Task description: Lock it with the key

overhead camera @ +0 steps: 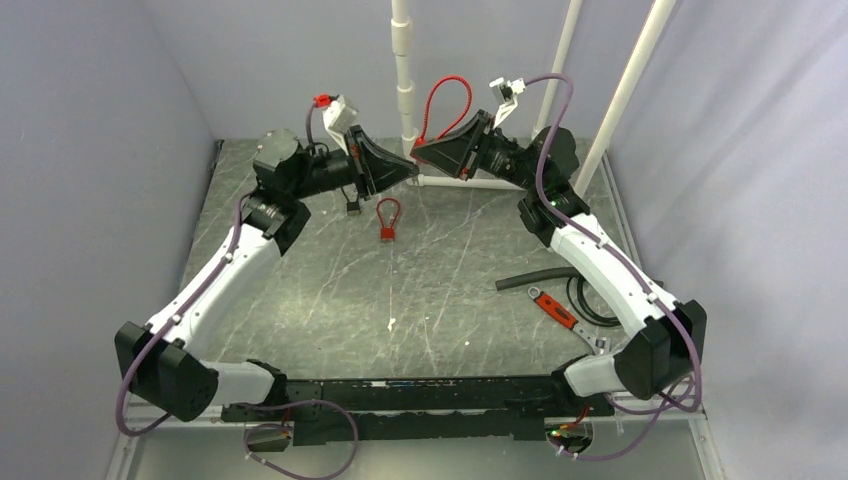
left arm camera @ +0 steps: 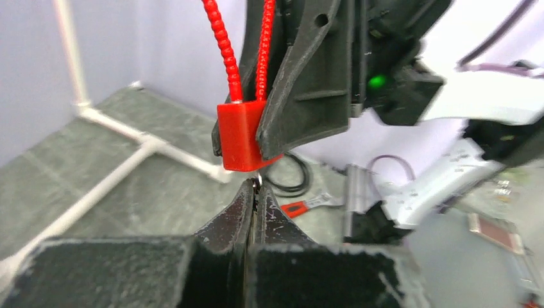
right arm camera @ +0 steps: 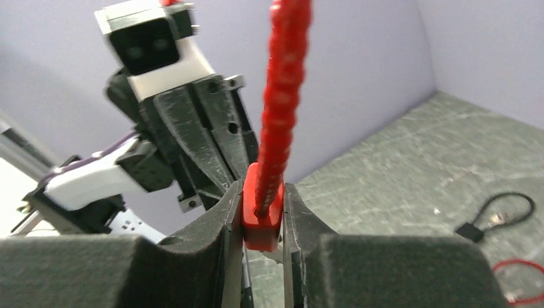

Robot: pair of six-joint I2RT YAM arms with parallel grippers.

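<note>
A red cable padlock (left arm camera: 240, 138) is held body-down by my right gripper (overhead camera: 416, 153), which is shut on it. In the left wrist view, both strands of its red loop (left arm camera: 224, 48) meet the top of the body. The right wrist view shows the lock body (right arm camera: 262, 234) between the right fingers. My left gripper is shut just beneath the lock, its tips close to the underside. A thin silvery piece, seemingly the key (left arm camera: 258, 178), shows at those tips and points up at the lock. Whether it enters the keyhole cannot be made out.
Another red padlock (overhead camera: 387, 234) and a black one (overhead camera: 353, 207) lie on the grey table, left of centre. A wrench (overhead camera: 557, 309), a dark tube (overhead camera: 535, 277) and a coiled black cable (overhead camera: 600, 320) lie at the right. White pipes (overhead camera: 475, 183) stand behind; the table's centre is clear.
</note>
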